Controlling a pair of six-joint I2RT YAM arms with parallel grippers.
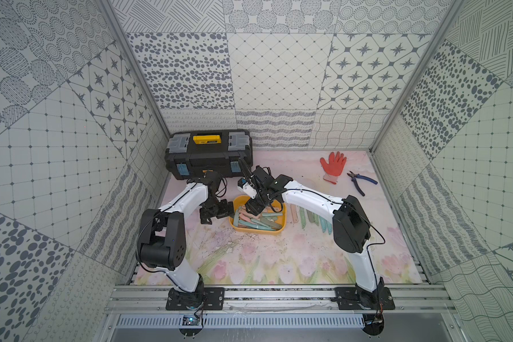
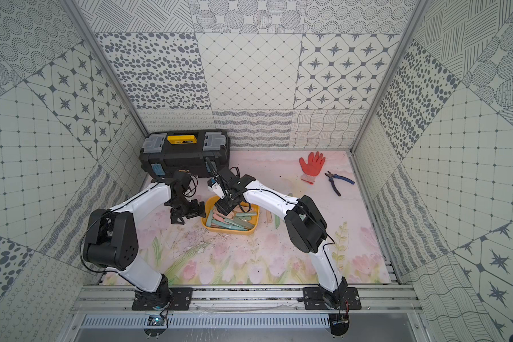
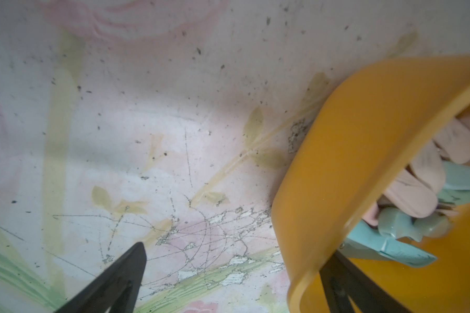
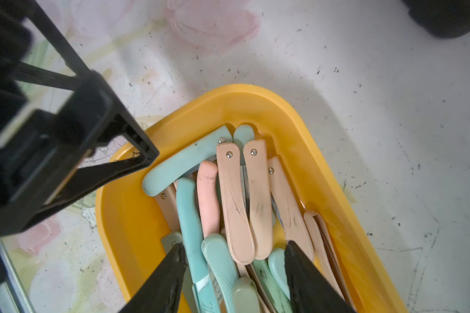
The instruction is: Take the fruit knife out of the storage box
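Observation:
The yellow storage box (image 1: 256,230) holds several folded fruit knives with pink, teal and tan handles (image 4: 235,203). My right gripper is over the box, fingers apart above the handles, with nothing seen held between them. My left gripper stands open at the box's left end, one finger by the rim (image 3: 381,172), the other over bare table.
Several knives (image 1: 302,219) lie in a row right of the box. A black toolbox (image 1: 208,154) is at the back left; a red glove (image 1: 333,165) and pliers (image 1: 359,182) are at the back right. The front table is clear.

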